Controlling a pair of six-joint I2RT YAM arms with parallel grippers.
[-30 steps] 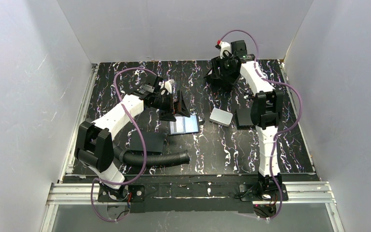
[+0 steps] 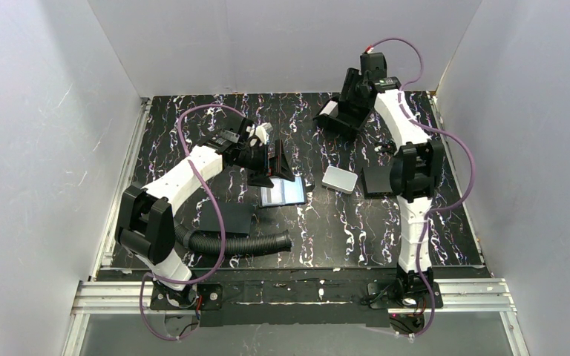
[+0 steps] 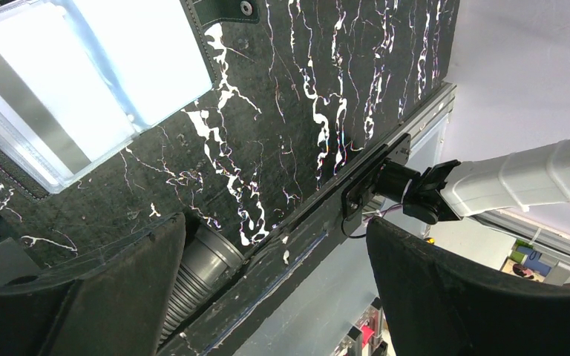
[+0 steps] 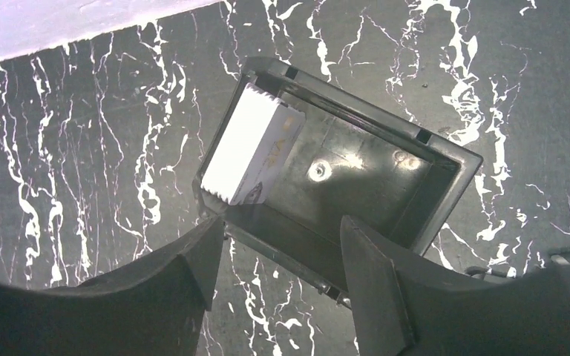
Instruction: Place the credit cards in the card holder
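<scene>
A stack of white cards [image 4: 241,144] leans at one end of a black bin [image 4: 375,104]; the rest of the bin's floor is bare. Above the bin's near side, my right gripper is open, with nothing between its fingers. The card holder [image 2: 283,192] lies open and flat mid-table, its clear sleeves [image 3: 52,89] showing in the left wrist view. Close over the holder in the top view, my left gripper stands open and empty. Part of the bin [image 2: 334,130] is hidden by the right gripper in the top view.
A white box [image 2: 339,179] sits right of the holder, with a black box [image 2: 376,182] beyond it. A black ribbed hose [image 2: 245,244] and a dark flat box [image 2: 226,218] lie at front left. The front middle of the table is clear.
The right gripper has shifted to the right and a little back over the bin, uncovering the white cards at its left end. The left arm has barely moved.
</scene>
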